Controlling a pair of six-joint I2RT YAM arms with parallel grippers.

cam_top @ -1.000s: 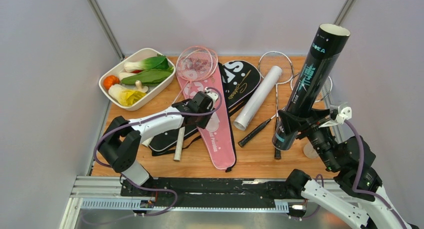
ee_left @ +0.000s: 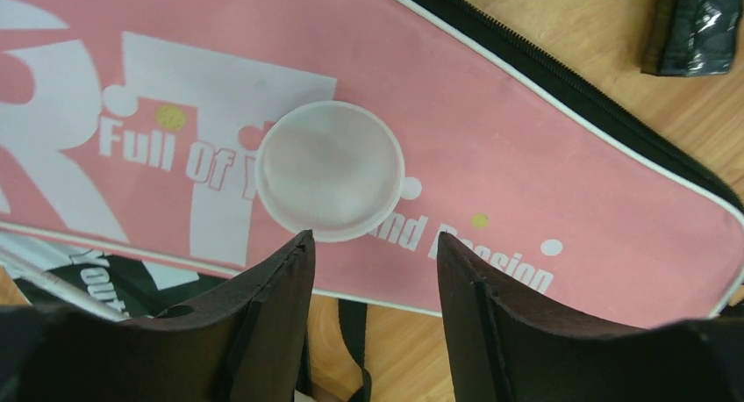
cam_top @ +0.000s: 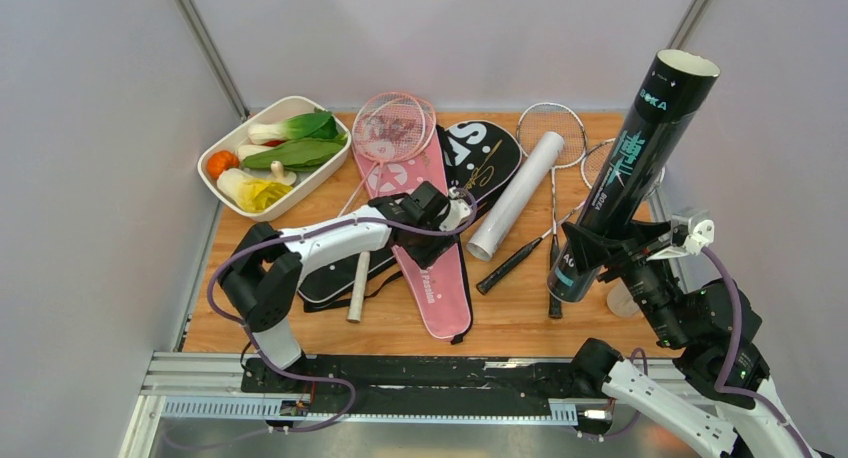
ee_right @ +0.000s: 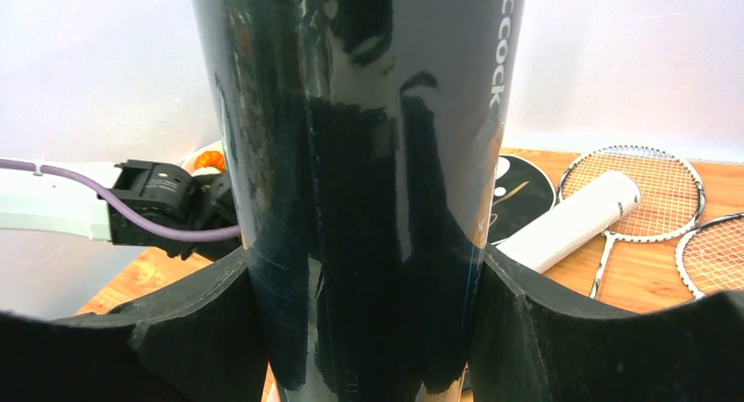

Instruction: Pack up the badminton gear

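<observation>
My right gripper [cam_top: 610, 253] is shut on a tall black shuttlecock tube [cam_top: 640, 128], held raised and tilted; it fills the middle of the right wrist view. My left gripper is open above the pink racket bag [ee_left: 526, 156], where a white round lid-like disc [ee_left: 329, 169] lies. A black racket bag [cam_top: 485, 153] lies under the pink one. Pink rackets [cam_top: 390, 128] rest across the bags. A white tube [cam_top: 515, 198] lies right of them, beside two rackets with black handles [cam_top: 510, 268].
A white tub [cam_top: 215, 183] of vegetables stands at the back left. A pale round object [cam_top: 620, 301] lies near the right arm. Some bare wood [cam_top: 250, 328] shows at the front left. Walls bound the workspace.
My left gripper has moved right and toward the front over the pink bag. The right arm and its tube have shifted slightly right.
</observation>
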